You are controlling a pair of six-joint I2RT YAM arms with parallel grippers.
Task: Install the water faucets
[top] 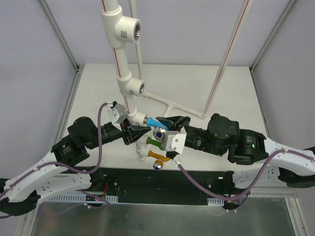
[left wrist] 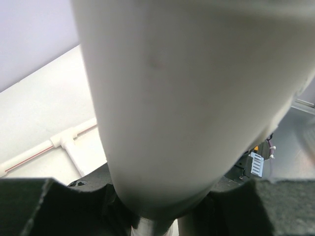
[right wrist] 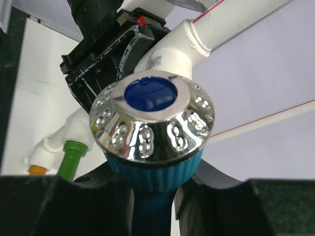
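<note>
A blue faucet (top: 156, 124) is seated in the side outlet of a white pipe fitting (top: 137, 118); its chrome knob (right wrist: 152, 118) with a blue centre fills the right wrist view. My right gripper straddles the faucet's blue body, fingers part open, one finger on each side. On the opposite side, my left gripper (top: 140, 132) is shut on the white pipework, whose large white fitting (left wrist: 187, 98) blocks most of the left wrist view. Below the blue faucet, a green faucet (top: 154, 142) and an orange faucet (top: 158, 156) are attached to the pipework.
Two fittings with empty threaded outlets, an upper one (top: 129, 28) and a lower one (top: 134, 86), sit higher on the standing pipe. Thin white pipes (top: 228, 56) rise behind. Both arms are close together at the faucet; the white board (top: 221, 98) behind has bare space.
</note>
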